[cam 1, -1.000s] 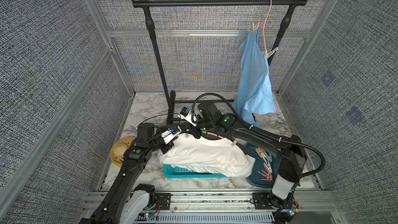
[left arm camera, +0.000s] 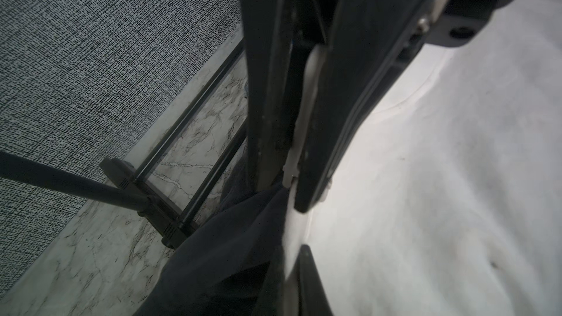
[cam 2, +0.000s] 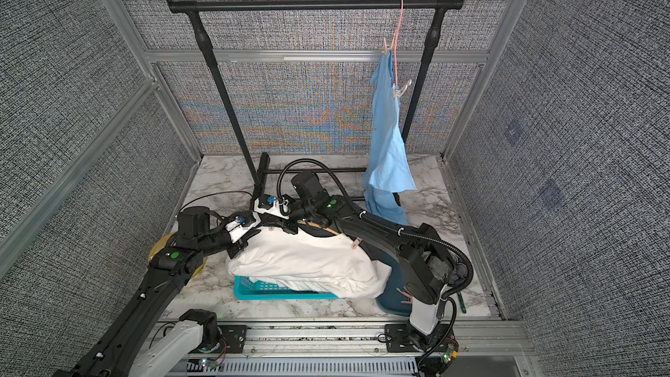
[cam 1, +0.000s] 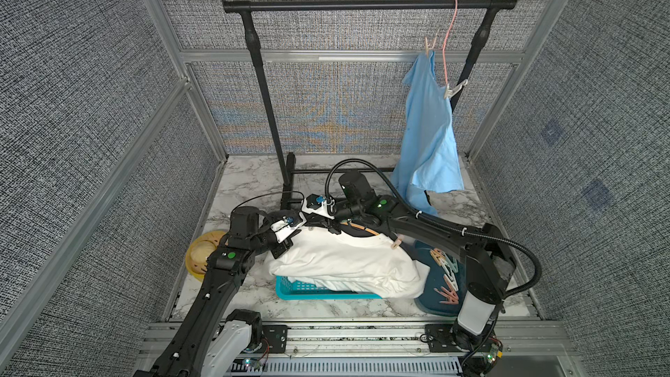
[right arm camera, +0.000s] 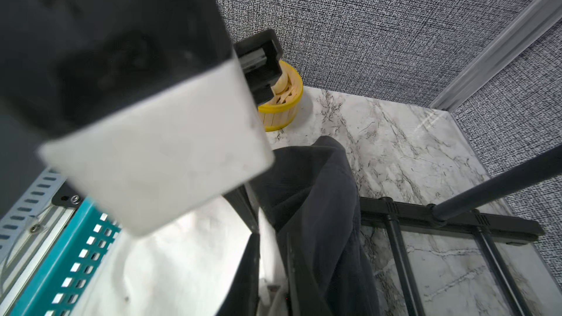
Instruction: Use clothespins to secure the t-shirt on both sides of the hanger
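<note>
The white T-shirt (cam 1: 349, 265) lies over a teal basket (cam 1: 328, 294) at the front middle, dark cloth (right arm camera: 316, 210) along its far edge. A clothespin (cam 1: 396, 243) sits near its right end. In the top left view my left gripper (cam 1: 293, 230) is at the shirt's left upper edge, shut on it, a pale strip between the fingers in the left wrist view. My right gripper (cam 1: 324, 217) is beside it at the same edge; in the right wrist view a white strip runs between its fingers, and how far they are apart is unclear.
A blue shirt (cam 1: 429, 132) hangs on a pink hanger from the black rack (cam 1: 370, 4) at right. Loose clothespins (cam 1: 446, 272) lie on a dark tray at front right. A yellow basket (cam 1: 202, 254) stands at left. The rack's base is behind the shirt.
My right gripper has turned and moved slightly to the front and left toward the left gripper. The left arm is nearly still.
</note>
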